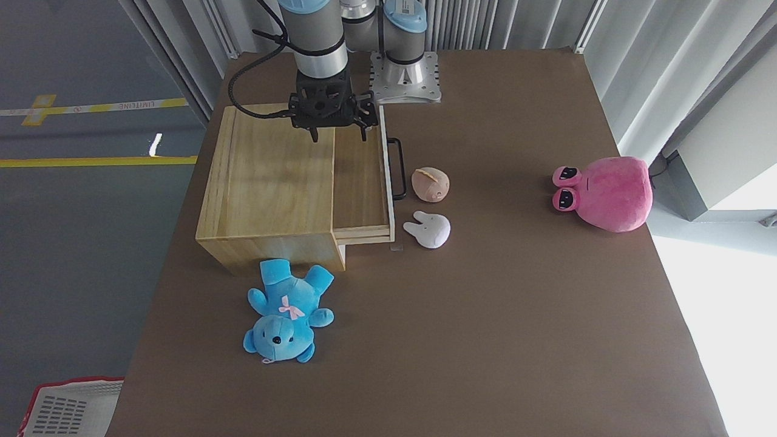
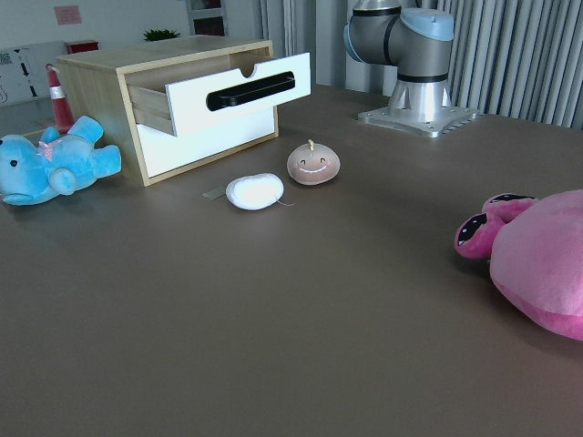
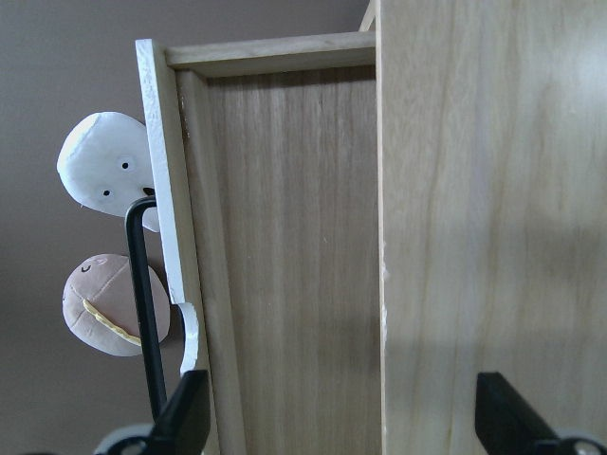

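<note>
A wooden cabinet [image 1: 269,182] has its white-fronted drawer [image 1: 360,189] pulled out, empty where visible, with a black handle [image 2: 250,91]. My gripper [image 1: 339,135] hangs over the cabinet's rear part, open, its fingers wide apart in the wrist view with nothing seen between them but wood below. Beside the handle lie a peach round plush [image 1: 430,185] and a white plush [image 1: 430,233]; both show left of the drawer in the wrist view.
A blue teddy bear [image 1: 288,320] lies at the cabinet's near end. A pink plush [image 1: 612,196] lies at the table's right. The middle and near right of the table [image 1: 510,328] are clear.
</note>
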